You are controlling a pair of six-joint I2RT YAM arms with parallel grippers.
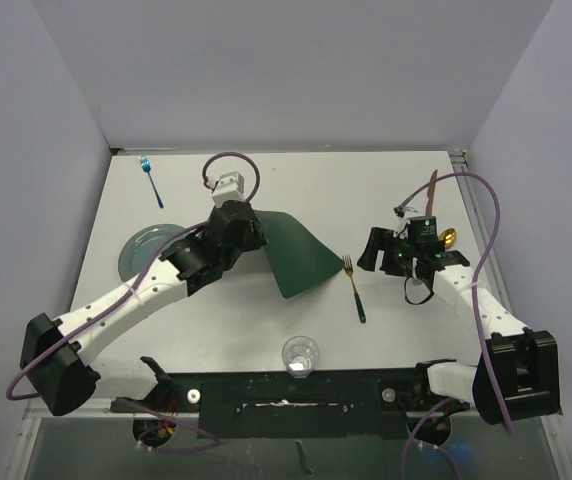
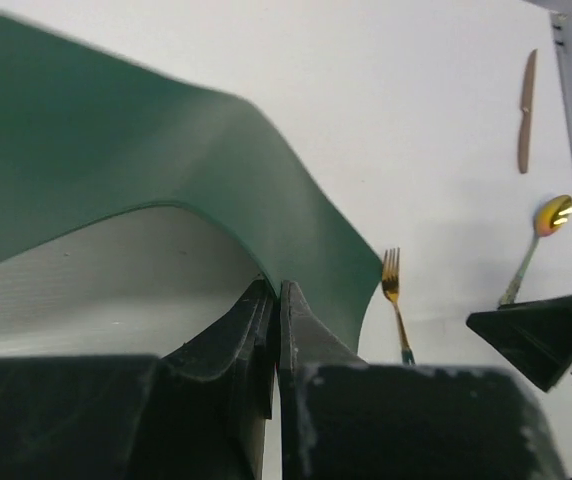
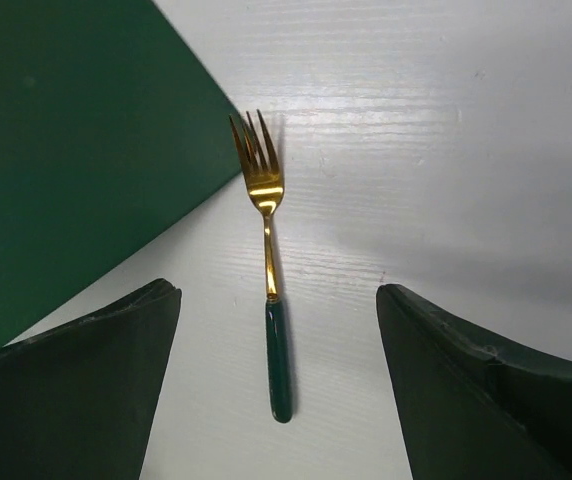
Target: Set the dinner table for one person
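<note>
A dark green mat [image 1: 304,260] is raised at its near edge by my left gripper, shut on it in the left wrist view, while its far corner reaches the gold fork with a green handle. My right gripper stands open above that fork, nothing between its fingers. A grey-green plate [image 1: 136,250] lies at the left, partly under the left arm. A glass [image 1: 300,355] stands at the front middle. A knife [image 2: 527,110] and a gold spoon [image 2: 553,215] lie at the right.
A blue fork [image 1: 149,175] lies at the back left. The white table [image 1: 306,180] is clear at the back middle. Grey walls bound it at the sides and back.
</note>
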